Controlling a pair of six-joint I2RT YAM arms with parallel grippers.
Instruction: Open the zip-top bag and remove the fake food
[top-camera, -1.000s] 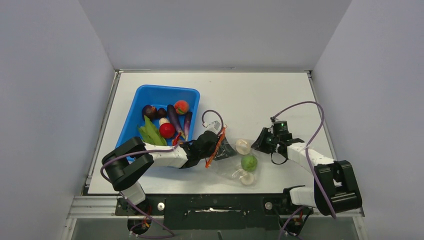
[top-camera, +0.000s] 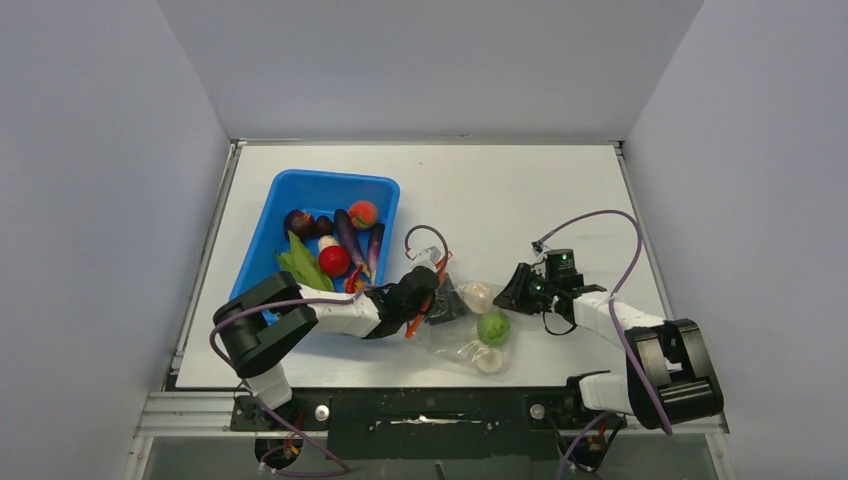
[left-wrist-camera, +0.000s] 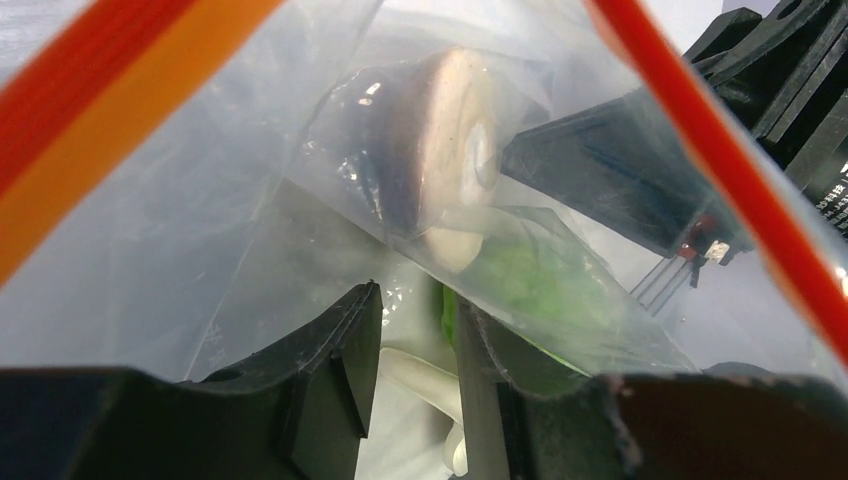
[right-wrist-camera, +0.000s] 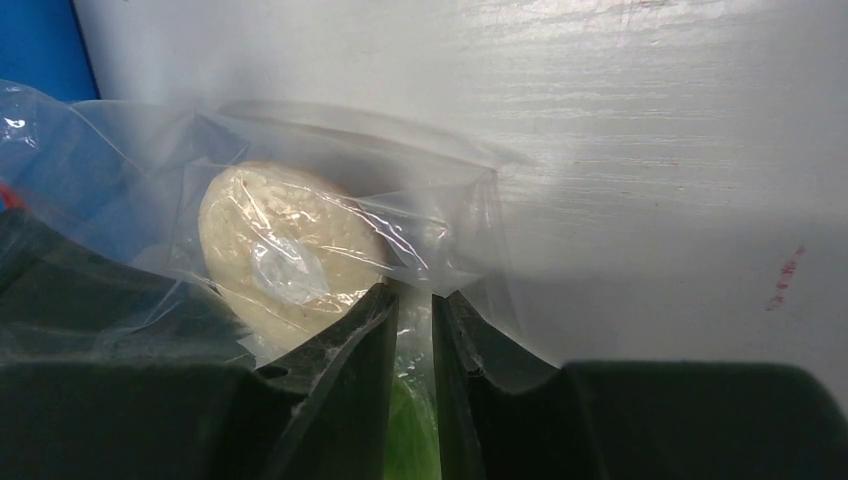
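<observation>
The clear zip top bag (top-camera: 460, 350) lies on the table with its orange-edged mouth (top-camera: 416, 322) facing left. Inside are a pale round food piece, a green ball-like one (top-camera: 493, 328) and a second pale piece (top-camera: 488, 360), which looks mushroom-shaped in the left wrist view. Through the mouth, between the orange strips (left-wrist-camera: 120, 110), reaches my left gripper; its fingers stand part open with no food between them. At the bag's right side my right gripper is shut on the clear film, close to the pale round piece.
A blue bin (top-camera: 390, 215) at the left holds several toy vegetables, among them a red tomato (top-camera: 334, 261) and dark eggplants (top-camera: 346, 232). Bare white tabletop (top-camera: 510, 190) stretches behind the bag and to the right.
My right gripper has shifted a little to the left, and the food inside the bag has moved left with it. The left arm has moved only slightly.
</observation>
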